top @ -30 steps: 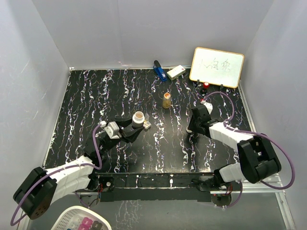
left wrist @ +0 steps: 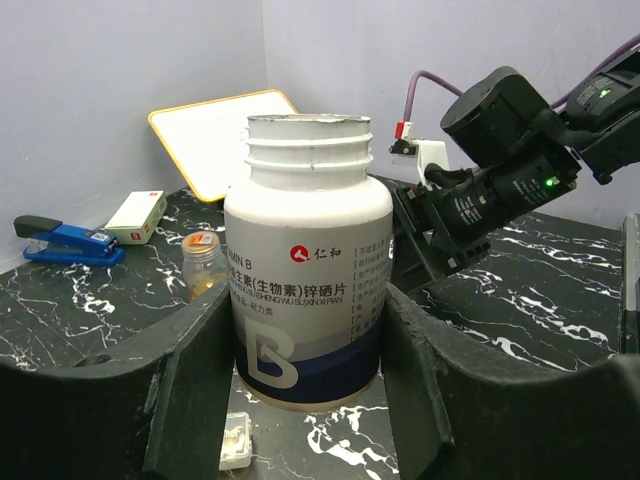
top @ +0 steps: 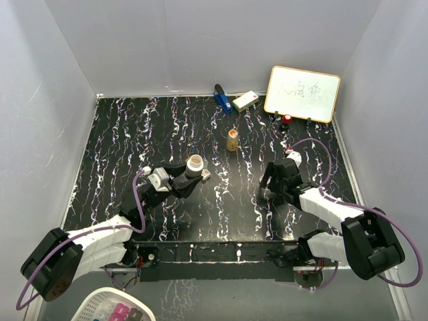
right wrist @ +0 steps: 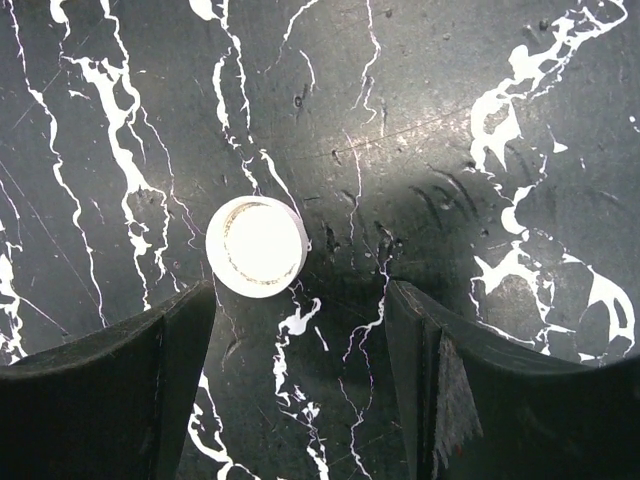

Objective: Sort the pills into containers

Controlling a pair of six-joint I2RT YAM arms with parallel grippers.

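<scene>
An uncapped white bottle (left wrist: pixel 308 250) with a blue band stands upright off the table, and my left gripper (top: pixel 188 180) is shut on its sides. Its threaded mouth faces up in the top view. On the black marbled table lies a round white cap (right wrist: pixel 257 247), in the right wrist view just ahead of the left-hand finger. My right gripper is open above the table, pointing down, with nothing between its fingers. From the top view, the right gripper hides most or all of the cap. No loose pills can be made out.
A small clear-and-white box (top: pixel 205 174) lies beside the held bottle. Farther back are an orange-topped jar (top: pixel 232 140), a blue stapler (top: pixel 223 99), a small carton (top: pixel 245 101), a red-capped bottle (top: pixel 285 123) and a whiteboard (top: pixel 302 93). The table's left side is clear.
My right arm has shifted right and toward the front edge, its gripper now covering where the cap showed. The left gripper with the bottle has barely moved.
</scene>
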